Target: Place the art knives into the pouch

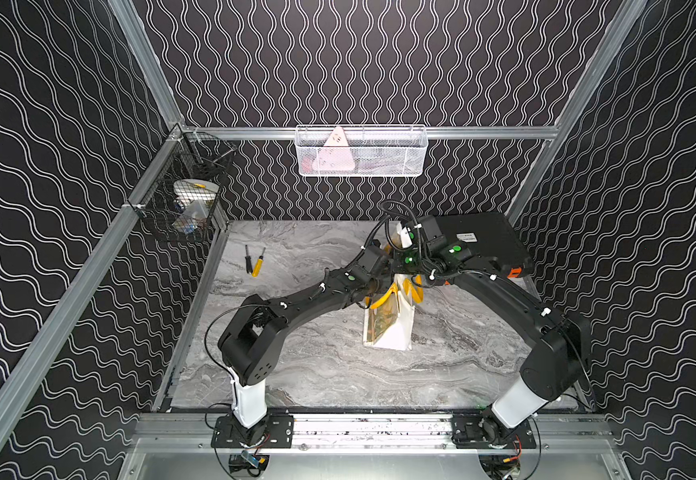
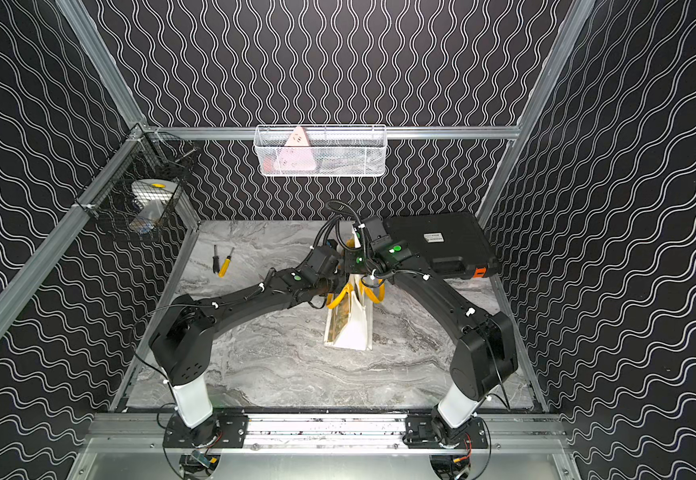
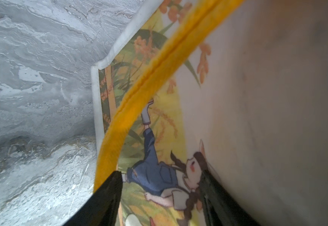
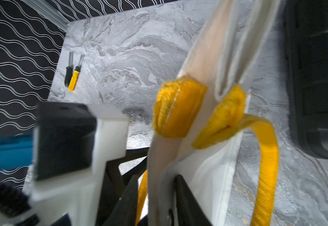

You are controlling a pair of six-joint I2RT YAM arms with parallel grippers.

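Observation:
The pouch, a white cloth bag point(image 1: 400, 329) with yellow handles and a printed side, stands at the table's middle; both arms hide its far part. In the left wrist view my left gripper is open, its fingers apart before the printed side near a yellow handle. My right gripper, at the bag's top edge, has its fingers apart with a fold of white cloth point(image 4: 167, 165) between them. I cannot make out an art knife for sure; two slim tools, one black-handled point(image 1: 248, 264) and one yellow-handled point(image 1: 257, 265), lie far left.
A black case point(image 1: 488, 236) lies at the back right. A white mesh basket point(image 1: 392, 156) and a black wire basket point(image 1: 164, 204) hang at the back and left. The table's front is clear.

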